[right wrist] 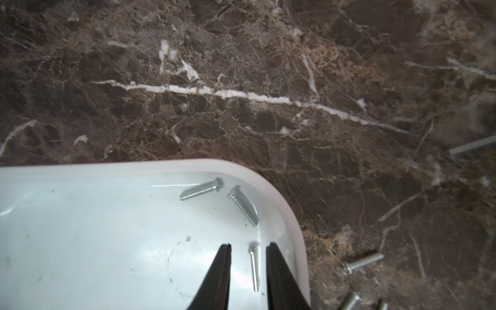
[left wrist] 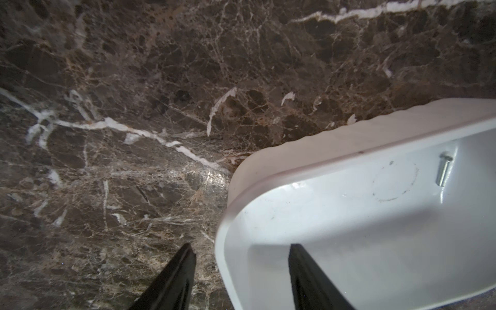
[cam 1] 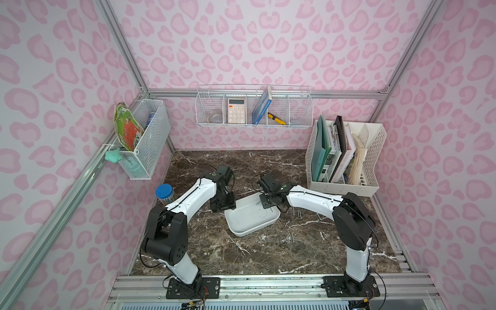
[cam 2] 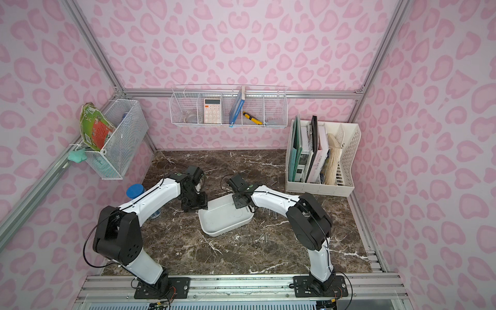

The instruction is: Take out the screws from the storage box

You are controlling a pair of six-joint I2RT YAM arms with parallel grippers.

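Note:
The storage box (cam 1: 251, 227) is a shallow white tray in the middle of the marble table. In the right wrist view three screws lie in its rounded corner: one screw (right wrist: 200, 189) by the far wall, another screw (right wrist: 242, 207) beside it, and a third screw (right wrist: 254, 269) lower down. My right gripper is open above that third screw, which shows between its fingertips with a gap below. At the box's left end my left gripper stands open, one finger over the table and one over the box, nothing between them.
Several loose screws lie on the table right of the box. A blue-lidded jar (cam 1: 164, 191) stands at the left, a white file holder (cam 1: 342, 187) at the back right. The front table is mostly clear.

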